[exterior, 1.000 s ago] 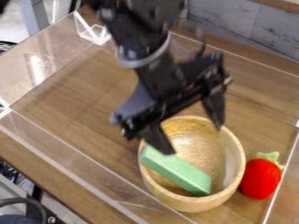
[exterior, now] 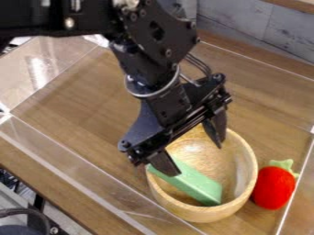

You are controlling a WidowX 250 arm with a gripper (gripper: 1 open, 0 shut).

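A wooden bowl [exterior: 227, 161] sits at the lower right of the camera view with a green block [exterior: 190, 184] lying inside it, tilted along its left side. My black gripper [exterior: 181, 145] is open over the bowl's rim, its left finger reaching down near the upper end of the green block and its other finger above the back of the bowl. Whether the left finger touches the block cannot be told.
A red strawberry-like toy [exterior: 274, 188] with a green top lies just right of the bowl. The wooden surface [exterior: 73, 110] at left is bare, with clear plastic edging along the front and sides and a grey wall behind.
The gripper has shifted slightly over the last second and is sharp now where it was blurred. The block and bowl look unmoved.
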